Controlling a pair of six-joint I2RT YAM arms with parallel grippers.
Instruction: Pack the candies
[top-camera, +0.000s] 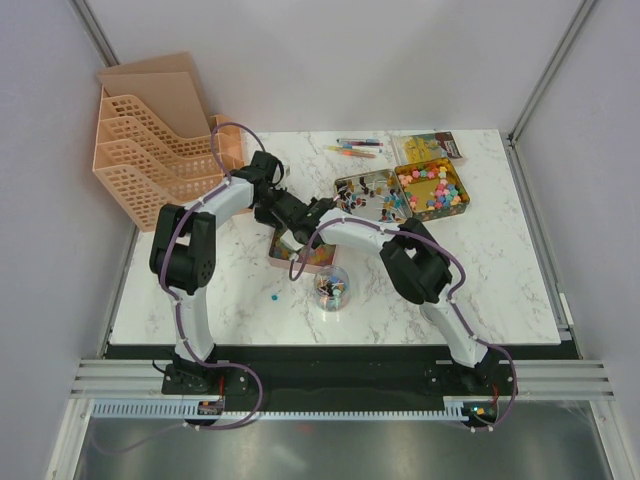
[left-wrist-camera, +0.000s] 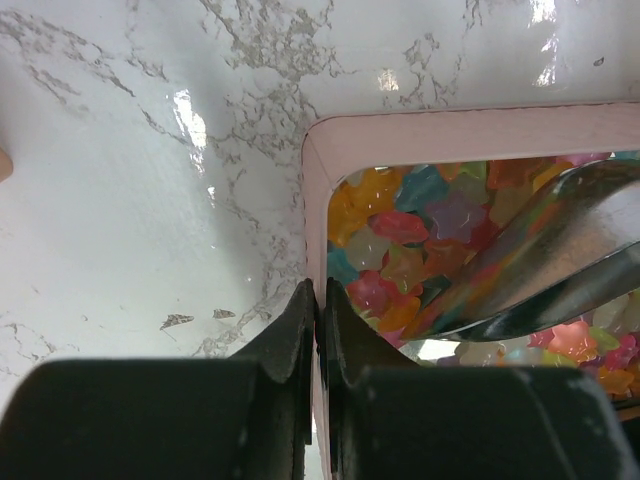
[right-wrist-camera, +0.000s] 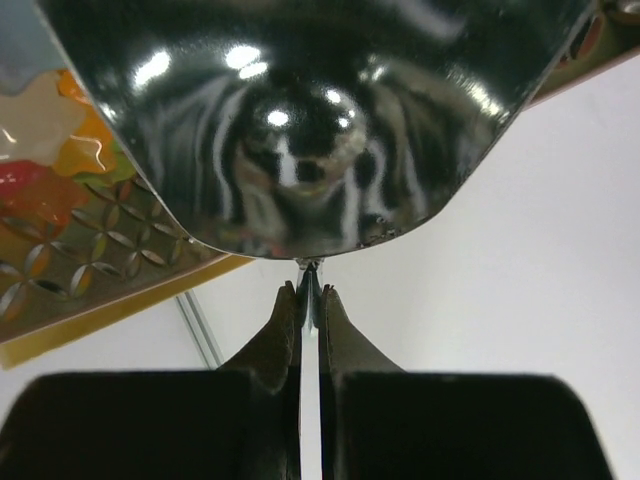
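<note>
In the top view, a pink-rimmed box (top-camera: 318, 268) of candies sits mid-table. My left gripper is shut on its wall, with the fingers straddling the thin pink rim (left-wrist-camera: 450, 135). Colorful star candies (left-wrist-camera: 455, 215) fill the box. A shiny metal scoop (left-wrist-camera: 540, 250) slants over them. My right gripper is shut on the scoop's thin handle, and the scoop bowl (right-wrist-camera: 300, 120) fills the upper part of the right wrist view. Whether candies lie in the bowl cannot be told. One small blue piece (top-camera: 275, 297) lies loose on the table.
A clear round jar (top-camera: 331, 288) with candies stands just in front of the box. Behind are a tray of dark-and-colored candies (top-camera: 372, 195) and a gold-edged box (top-camera: 465, 200). Orange racks (top-camera: 150, 150) stand at left. The front right of the table is mostly clear.
</note>
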